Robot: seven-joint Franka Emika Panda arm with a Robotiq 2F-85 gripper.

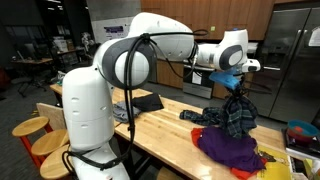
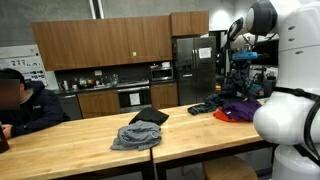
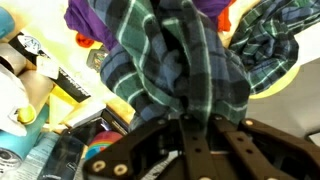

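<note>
A dark plaid cloth [image 1: 237, 119] hangs bunched from my gripper [image 1: 238, 92], which is shut on it. In the wrist view the plaid cloth [image 3: 190, 55] rises straight up between the fingers, and the fingertips are mostly covered by its folds. Its lower part rests against a purple cloth [image 1: 230, 149] on the table, while another stretch of plaid lies spread to the left. A red cloth [image 1: 196, 134] peeks out beside the purple one.
A black cloth [image 1: 148, 103] and a grey cloth [image 2: 140, 135] lie farther along the table. Bottles and small items crowd the right end near a yellow thing [image 1: 274, 171]. Bare tabletop [image 1: 165, 132] shows in the middle. Someone sits at the far left [image 2: 35, 105].
</note>
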